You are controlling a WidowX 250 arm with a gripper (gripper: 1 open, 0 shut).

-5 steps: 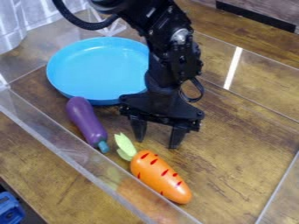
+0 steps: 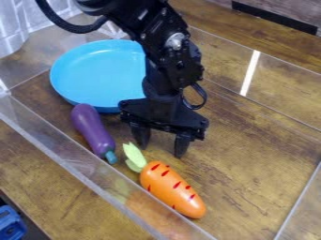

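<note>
My black gripper (image 2: 160, 135) points down at the middle of the wooden surface, its fingertips low near the boards and apart, with no object visible between them. Just below it lies an orange toy carrot (image 2: 174, 189) with a pale green top. A purple toy eggplant (image 2: 90, 129) lies to its left. Behind the gripper, at upper left, is a blue plate (image 2: 82, 75), partly hidden by the arm.
A clear plastic edge runs diagonally along the lower left. A blue object (image 2: 9, 225) shows at the bottom left corner. The wooden surface (image 2: 257, 141) to the right is free.
The upper arm and its cables have shifted slightly. The gripper's lower part has moved a little to the left, and the carrot, eggplant and plate are unchanged.
</note>
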